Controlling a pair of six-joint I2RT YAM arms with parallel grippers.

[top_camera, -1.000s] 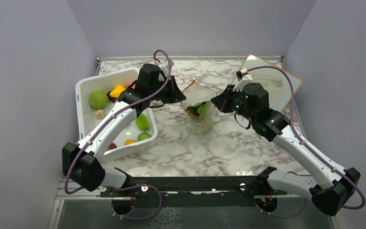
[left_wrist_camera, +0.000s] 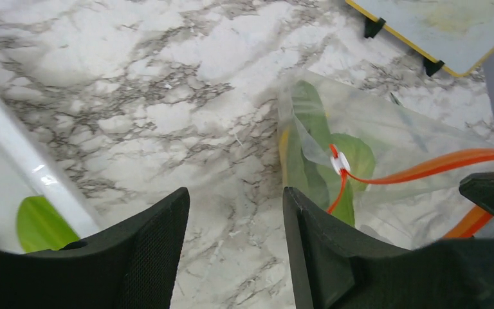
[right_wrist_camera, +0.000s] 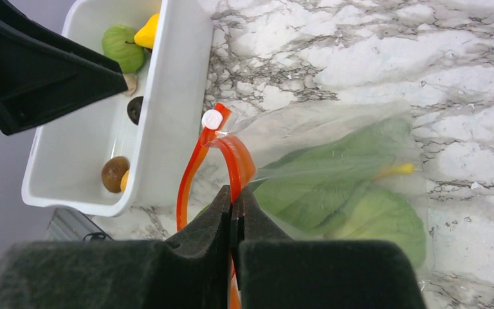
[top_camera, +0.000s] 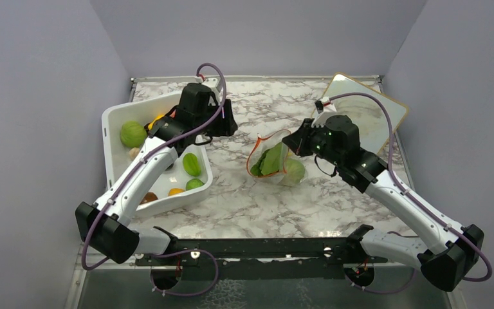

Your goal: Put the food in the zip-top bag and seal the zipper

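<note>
The clear zip bag (top_camera: 267,158) with orange zipper and white slider (left_wrist_camera: 339,164) holds leafy greens (right_wrist_camera: 321,199), a round green item and something yellow. My right gripper (top_camera: 291,143) is shut on the bag's orange rim, holding the mouth up. My left gripper (top_camera: 228,125) hangs left of the bag with its fingers apart and nothing between them.
The white bin (top_camera: 112,148) at left holds produce, including a cabbage (top_camera: 132,133), a green star fruit (top_camera: 192,165) and a lime (top_camera: 194,184). A yellow-edged board (top_camera: 373,116) lies at back right. The front and back middle are clear.
My left gripper has moved back and left, away from the bag's rim, and opened wider. The bag's mouth has narrowed and tilted, and its contents sit further right.
</note>
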